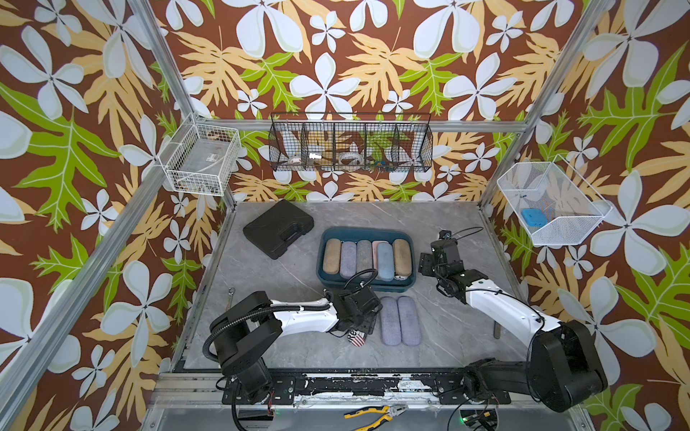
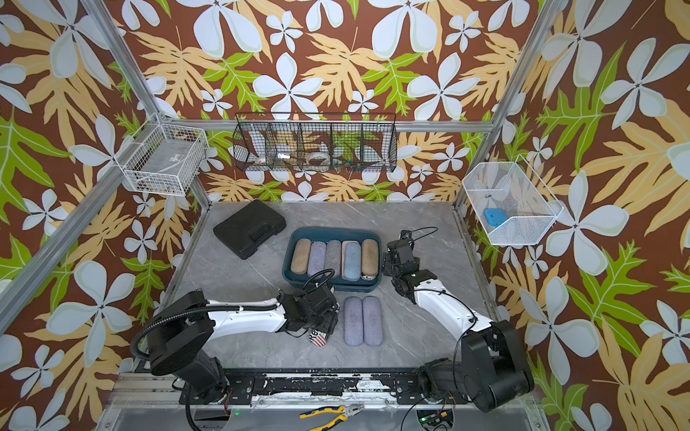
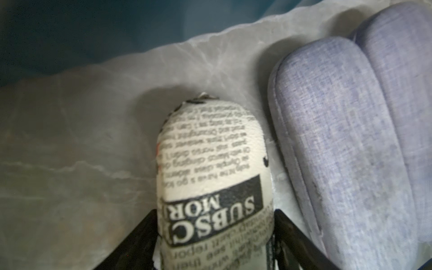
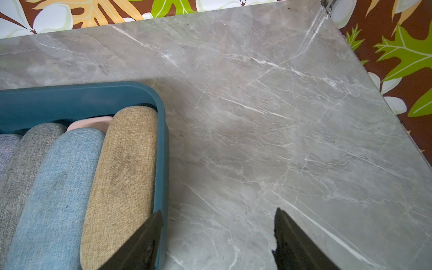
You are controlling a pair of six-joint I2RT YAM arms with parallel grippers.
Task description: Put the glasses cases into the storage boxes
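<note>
In the left wrist view a newspaper-print glasses case sits between the fingers of my left gripper, which touch or nearly touch its sides; whether they grip it is unclear. Two lavender cases lie side by side to its right. The teal storage box holds a row of cases: tan, blue, grey, lavender and pink. My right gripper hangs open beside the box's right end, nothing between its fingers.
A black hard case lies at the back left. Wire baskets hang on the frame above. Bare marble table extends right of the storage box.
</note>
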